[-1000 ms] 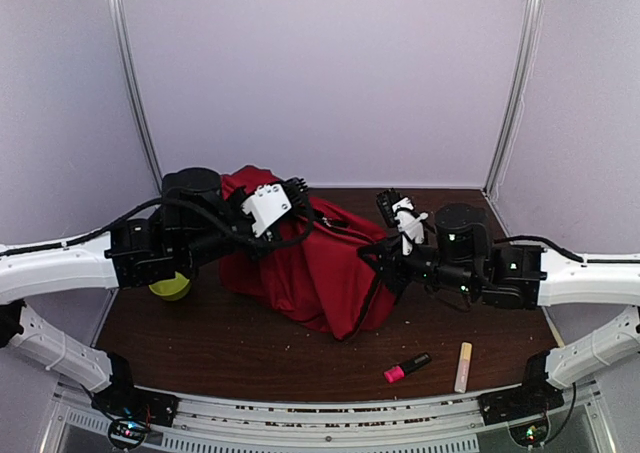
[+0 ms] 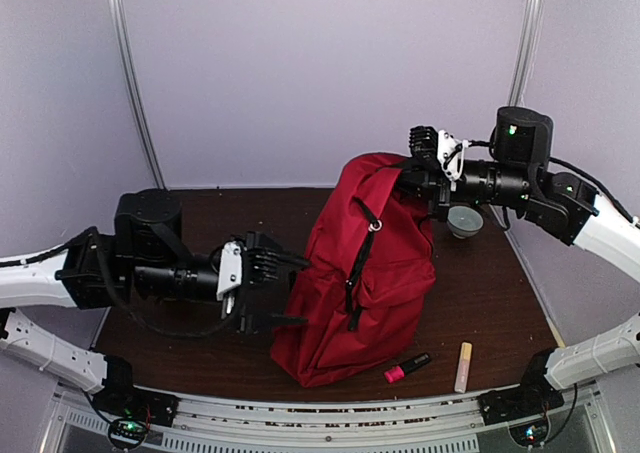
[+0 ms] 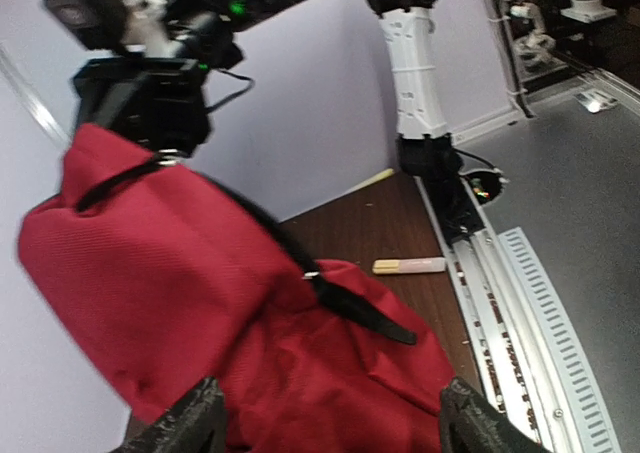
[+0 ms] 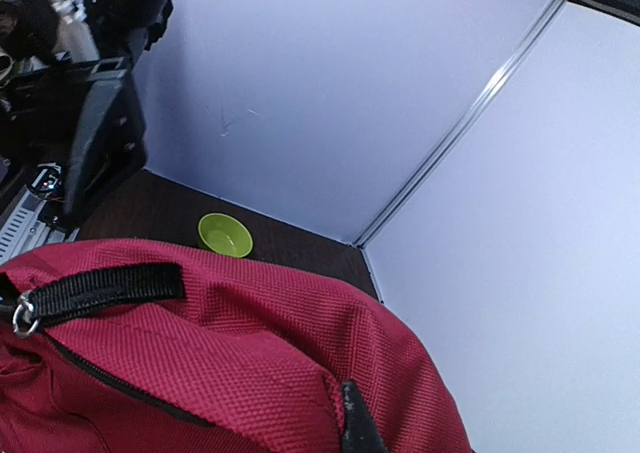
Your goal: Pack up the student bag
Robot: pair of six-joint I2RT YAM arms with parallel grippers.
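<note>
The red backpack (image 2: 345, 293) stands tilted in the middle of the table, its top edge gripped by my right gripper (image 2: 408, 178). In the right wrist view, the red cloth (image 4: 270, 333) runs in between the black fingertips. My left gripper (image 2: 290, 291) stands open at the bag's left side, fingers apart and no cloth seen between them in the top view. The left wrist view has the bag (image 3: 170, 263) ahead, with its black strap hanging. A pink-and-black marker (image 2: 407, 367) and a pale yellow marker (image 2: 463, 367) lie at the front. The bag's inside is hidden.
A grey bowl (image 2: 464, 221) sits at the right, behind the bag. A green bowl (image 4: 225, 235) shows in the right wrist view; in the top view my left arm hides it. Bare table (image 2: 480, 293) lies right of the bag.
The bag has swung right and hangs more upright, with the right gripper lifted back and right while holding it.
</note>
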